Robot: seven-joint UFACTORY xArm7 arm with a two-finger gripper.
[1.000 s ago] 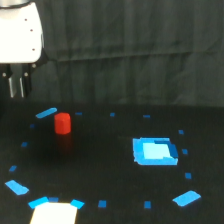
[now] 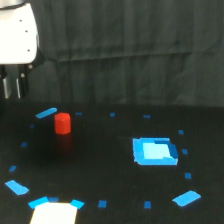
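A small red block (image 2: 62, 123) stands on the black table toward the left. At the top left edge of the view is my white gripper (image 2: 12, 84), partly out of frame, above and left of the block; its fingers are dark and hard to make out, so I cannot tell whether it is open or shut.
A blue-taped square with a white centre (image 2: 155, 151) lies right of the block. A pale patch (image 2: 54, 214) with blue tape is at the bottom edge. Small blue tape marks dot the table (image 2: 110, 180), whose middle is clear. A dark curtain hangs behind.
My gripper has moved slightly left and a little down at the top left. The red block and table markings look the same.
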